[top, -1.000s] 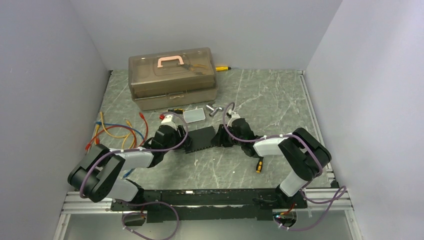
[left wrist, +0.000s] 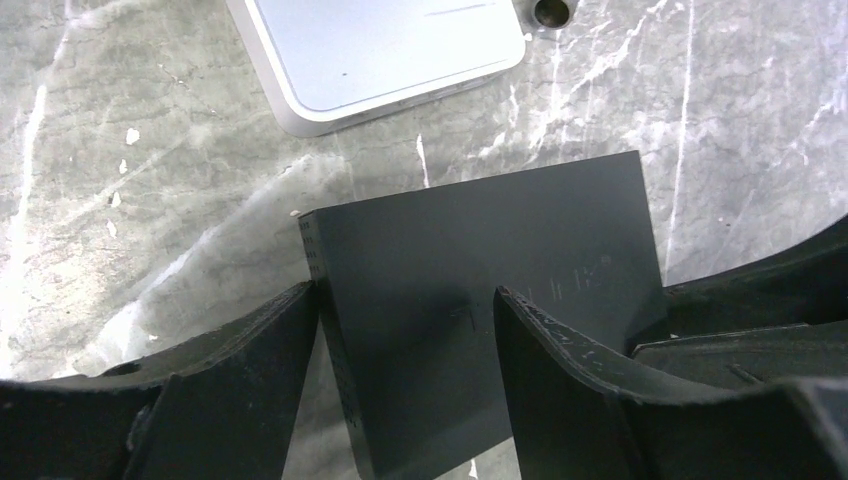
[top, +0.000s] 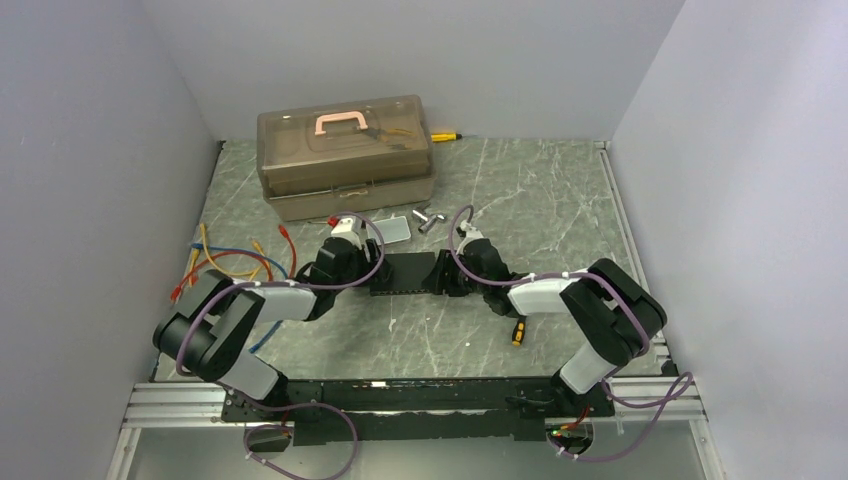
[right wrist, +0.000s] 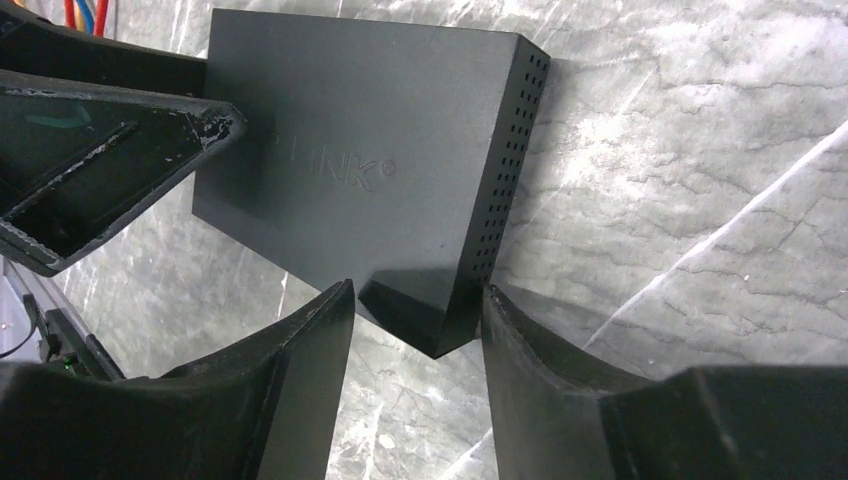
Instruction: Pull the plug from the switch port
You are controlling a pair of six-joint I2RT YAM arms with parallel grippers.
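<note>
A flat black switch (top: 408,272) lies on the marble tabletop between my two grippers. Its embossed lid and perforated side show in the right wrist view; no plug or port can be made out on it. My left gripper stands part open at the switch's left end, one finger beside the vented side, the other over the lid. At the opposite end, my right gripper is also part open, with a corner of the switch between its fingers. Network cables (top: 240,262) with red, yellow and blue leads lie loose at the left.
A translucent toolbox (top: 345,150) stands at the back left. Behind the switch are a white box (top: 390,230) and metal parts (top: 428,221). A screwdriver (top: 518,331) lies below the right arm. Open table stretches to the back right and in front.
The switch has turned, its left end moving back, so its front edge now runs nearly parallel to the table's edge. My left gripper has shifted slightly right and back; the right moved only slightly.
</note>
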